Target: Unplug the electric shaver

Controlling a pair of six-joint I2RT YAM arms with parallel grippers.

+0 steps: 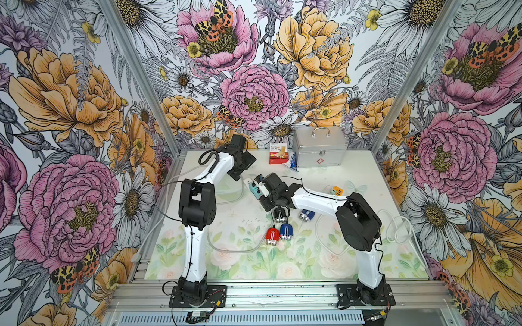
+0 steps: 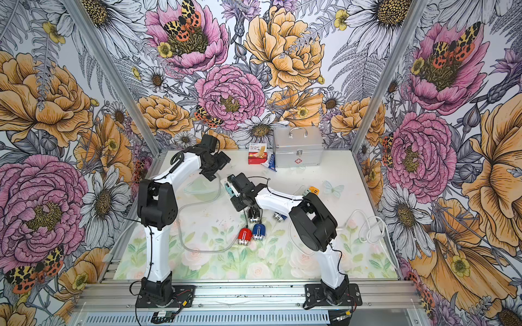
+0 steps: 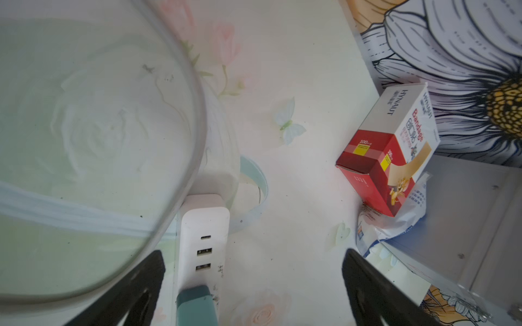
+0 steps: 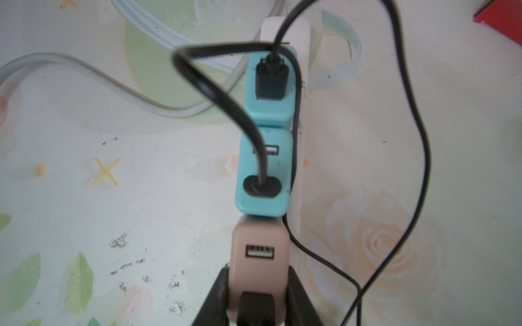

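A white power strip lies on the table, its far end bare with several ports. Along it in the right wrist view sit two teal adapters, each with a black plug and cord, and a pink adapter. My right gripper is shut on that pink block, around its near end; a black plug also shows there. Open and empty, my left gripper hangs beyond the strip's far end. Red, blue and black shavers cluster below the right gripper. Which cord feeds which shaver cannot be traced.
Another blue shaver lies under the right forearm, near a yellow object. A bandage box, a blue-white packet and a metal case stand at the back. Grey cable loops across the left side.
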